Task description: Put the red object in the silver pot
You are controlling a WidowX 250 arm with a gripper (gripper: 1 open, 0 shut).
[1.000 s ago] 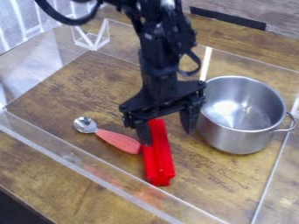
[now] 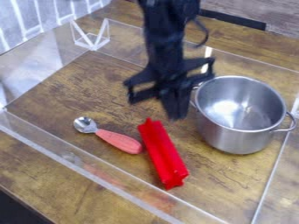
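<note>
The red object (image 2: 165,156), long and bar-like, lies on the table in the lower middle, its near end angled to the right. The silver pot (image 2: 219,127) stands upright to its right, with the visible inside empty. My gripper (image 2: 162,105) is a dark motion blur above the far end of the red object and left of the pot. It appears raised clear of the red object. The blur hides how far apart its fingers are.
A spoon (image 2: 105,135) with a pinkish-red handle lies just left of the red object, its handle end close to it. Clear tray-like walls (image 2: 76,159) border the work area. The brown table (image 2: 70,92) is bare at the left.
My gripper closed at the far end of the red object but missed it, its fingers shutting on nothing. The gripper has lifted away from the red object toward the back. The red object's near end has swung to the right; pot and spoon stay put.
</note>
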